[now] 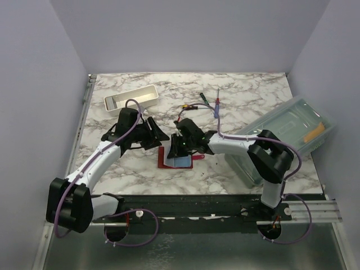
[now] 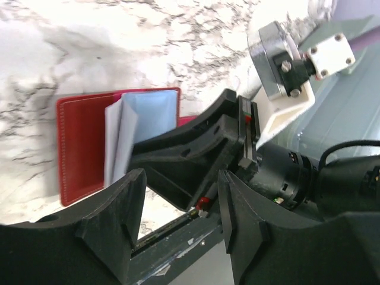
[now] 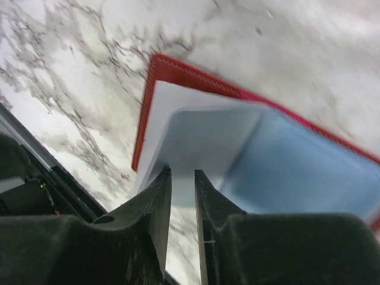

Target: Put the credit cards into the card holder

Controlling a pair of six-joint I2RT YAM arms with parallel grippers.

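The red card holder (image 1: 161,158) lies unfolded near the table's front edge. Its pale blue inside (image 2: 155,111) and a raised white flap (image 2: 120,138) show in the left wrist view. Just up and left of the holder, my left gripper (image 1: 158,138) hangs open and empty. My right gripper is over the holder, its fingertips a narrow gap apart beside the flap's curled edge. Between those fingers only the pale surface behind shows. No separate credit card can be made out; the right arm hides part of the holder in the top view.
A white tray (image 1: 132,98) with a grey flat item (image 1: 111,103) sits at the back left. Several screwdrivers (image 1: 217,104) lie at the back middle. A large clear bin (image 1: 281,126) fills the right side. Bare marble lies left of the holder.
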